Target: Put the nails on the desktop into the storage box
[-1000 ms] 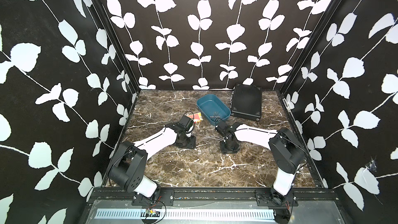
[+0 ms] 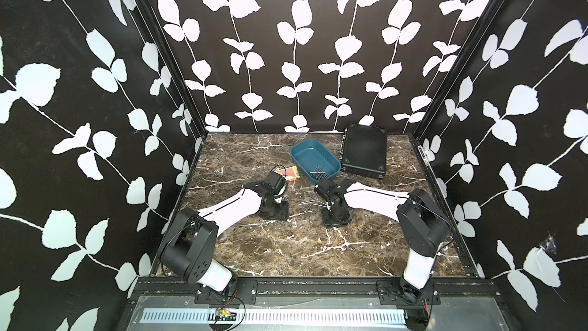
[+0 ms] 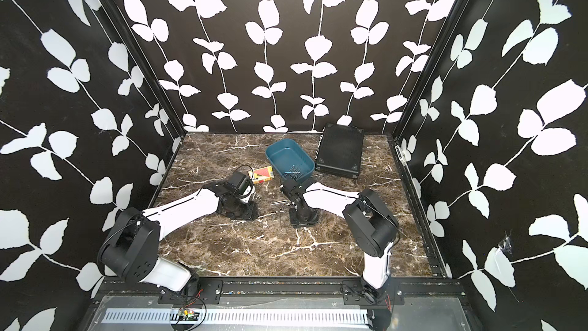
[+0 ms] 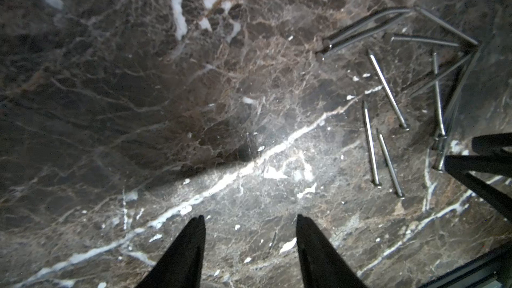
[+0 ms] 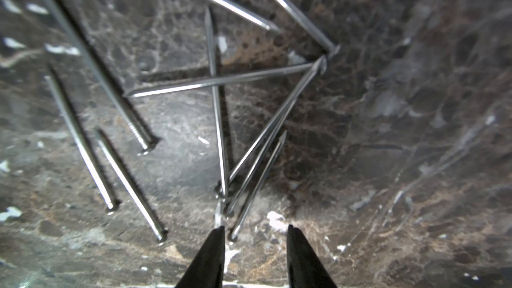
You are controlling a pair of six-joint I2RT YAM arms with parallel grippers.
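Several silvery nails lie loose on the marbled desktop. In the right wrist view a long nail (image 5: 218,101) crosses another nail (image 5: 181,86), and a short nail (image 5: 258,186) lies just ahead of the fingers. My right gripper stands open over the desktop, empty between its fingers. Over bare desktop my left gripper is also open and empty; nails lie to its right. Behind both grippers is the blue storage box (image 2: 309,145), with dark nails (image 2: 318,172) seen in its near end.
A black case (image 2: 364,150) stands to the right of the box. A red and yellow packet (image 2: 290,173) lies left of it, partly behind my left arm. The front desktop (image 2: 306,254) is clear. My two grippers are close together.
The left arm, the box and the packet look unmoved.
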